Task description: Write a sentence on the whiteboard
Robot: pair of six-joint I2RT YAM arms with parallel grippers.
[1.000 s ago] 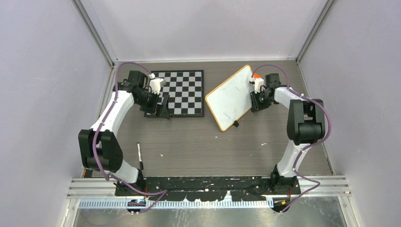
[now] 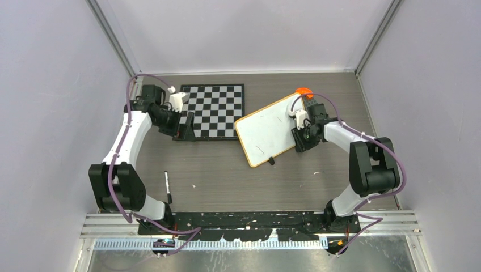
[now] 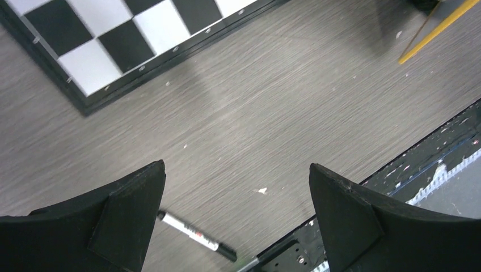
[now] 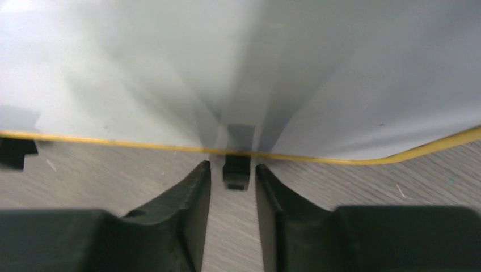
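Note:
The whiteboard (image 2: 264, 127) lies tilted in the middle right, yellow-edged, with a few short dark strokes and a black clip (image 2: 271, 161) on its lower edge. My right gripper (image 2: 300, 141) is at that edge, its fingers part open, just before another black clip on the rim. My left gripper (image 2: 184, 130) hangs open and empty over the chessboard's corner. A marker (image 3: 195, 235) lies on the table below the left gripper, toward the front left.
The chessboard (image 2: 210, 107) lies at the back left. An orange object (image 2: 304, 90) is partly hidden behind the whiteboard's upper right. The front middle of the table is clear apart from small scraps.
The whiteboard has moved left and toward the front, turning somewhat, with my right gripper moving along at its edge. My left gripper has shifted slightly left.

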